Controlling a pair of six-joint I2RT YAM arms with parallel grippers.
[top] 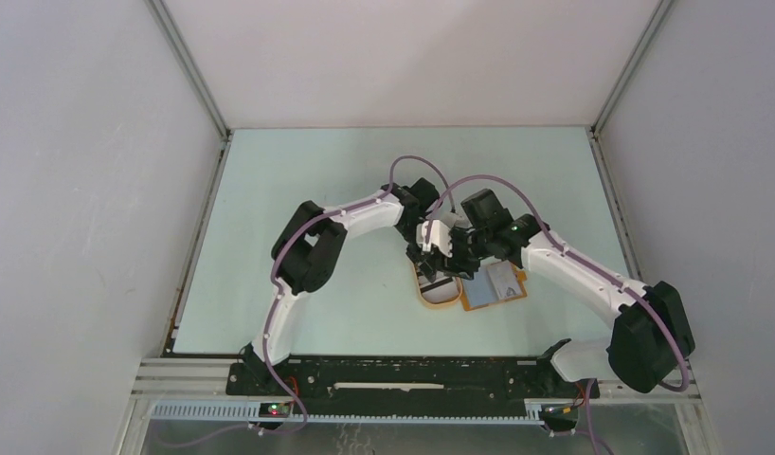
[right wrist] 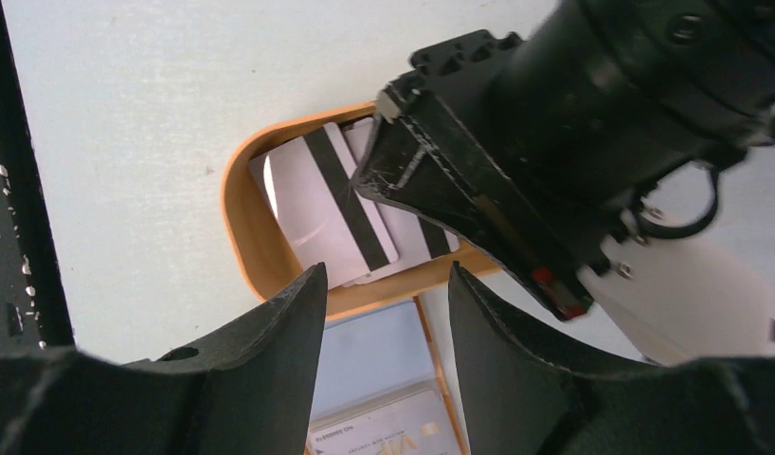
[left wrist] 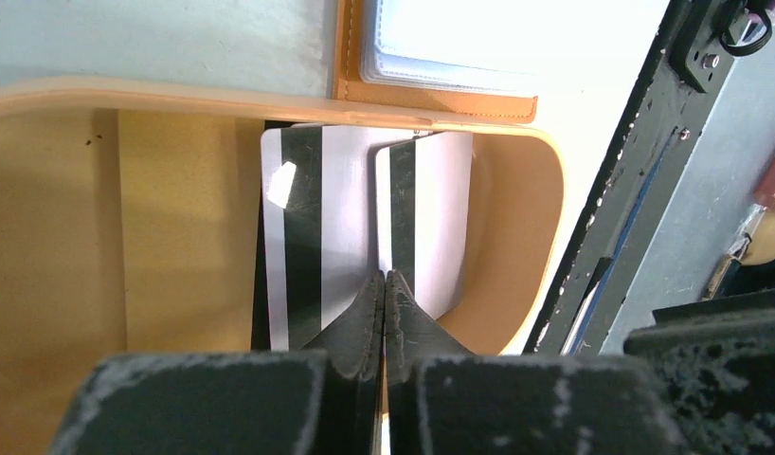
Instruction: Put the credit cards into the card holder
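Observation:
Two white cards with black stripes, a larger one [left wrist: 351, 213] and another [left wrist: 433, 204] partly over it, lie in a tan open box [left wrist: 185, 100]. Over them my left gripper is shut, its tips low at the cards with nothing seen between them; whether they touch is hard to tell. An orange card holder [right wrist: 444, 384] with clear sleeves sits beside the box, a "VIP" card [right wrist: 388, 431] in one sleeve. My right gripper stands open and empty above the edge of the box nearest the holder.
The left arm's dark gripper body [right wrist: 545, 123] crosses over the box, close to the right gripper. At the table's front edge runs a black rail [top: 393, 374]. Pale table to the left and behind is bare.

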